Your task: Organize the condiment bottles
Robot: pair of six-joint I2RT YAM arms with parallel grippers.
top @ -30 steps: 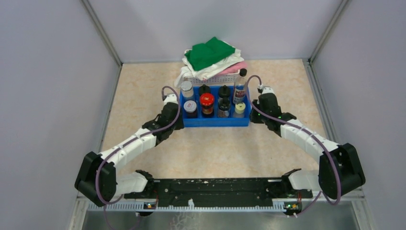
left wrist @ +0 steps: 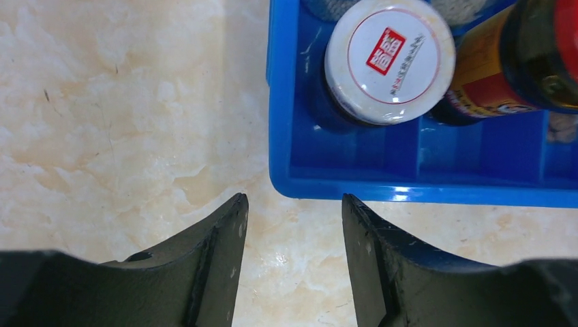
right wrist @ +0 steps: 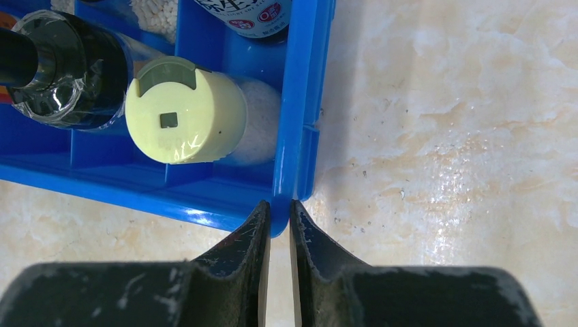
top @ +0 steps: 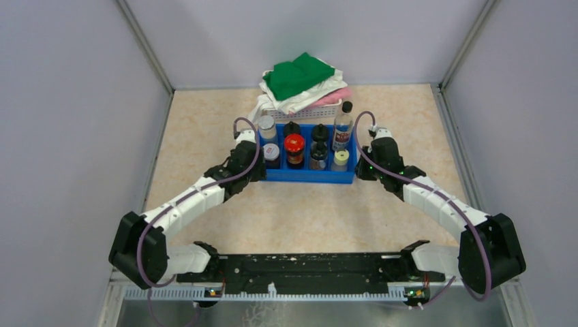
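Several condiment bottles and jars stand in the compartments of a blue tray [top: 307, 176]. These include a red-lidded bottle [top: 294, 143], a white-lidded jar [left wrist: 390, 58], a pale-yellow-capped container [right wrist: 178, 121] and a tall clear bottle [top: 342, 129]. At the tray's front left corner, my left gripper is part open, its fingertips on either side of the corner in the left wrist view, with a gap to each. Around the front right corner of the tray, my right gripper is shut on the blue rim, one finger on each side.
Behind the tray is a white basket [top: 275, 114] heaped with cloths, a green cloth [top: 300, 76] on top. The tabletop [top: 307, 218] is clear in front of the tray and to both sides, apart from the arms.
The left gripper shifted slightly to the right at the tray's left front corner. The right gripper and the tray's front edge have moved slightly towards the front.
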